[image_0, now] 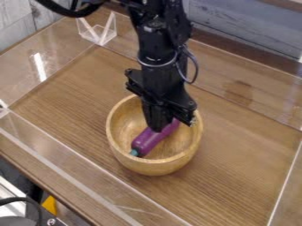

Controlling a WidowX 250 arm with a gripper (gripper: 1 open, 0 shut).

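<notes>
A tan wooden bowl (122, 139) sits on the wooden table, holding a purple object (148, 141) with a teal tip at its lower-left end, lying slanted. The black arm reaches down from the top, and its gripper (157, 118) is over the back part of the bowl, at the purple object's upper end. The fingertips are dark and partly blend together, and whether anything is between them is hard to see.
A clear plastic piece (97, 26) stands at the upper left. A black cable and a yellow item lie at the bottom left corner. The table to the left and right of the bowl is clear.
</notes>
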